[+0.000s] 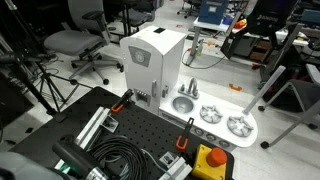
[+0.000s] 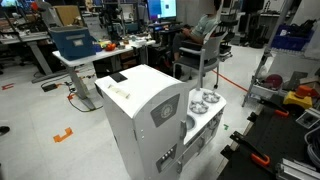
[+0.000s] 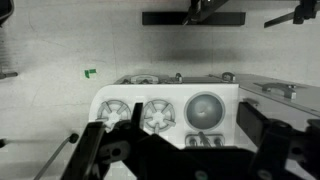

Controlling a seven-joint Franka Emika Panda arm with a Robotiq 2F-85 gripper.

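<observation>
My gripper is open over the toy kitchen in the wrist view, its dark fingers (image 3: 97, 135) wide apart. No object shows between them. Below lies a white countertop (image 3: 140, 94) with a grey round sink (image 3: 205, 111) and two burners (image 3: 159, 116). The same counter (image 1: 218, 106) appears in exterior view 1, attached to a tall white cabinet (image 1: 152, 62). Dark parts of the arm (image 1: 268, 22) hang at the upper right there, above and beyond the counter. The fingertips cannot be made out clearly in that view.
A black perforated table (image 1: 145, 128) borders the kitchen, with orange-handled clamps (image 1: 183, 142) at its edge. Coiled black cable (image 1: 118, 158) and a yellow box with a red button (image 1: 216, 157) rest on it. The pale floor (image 2: 75, 130) beside the cabinet is mostly clear.
</observation>
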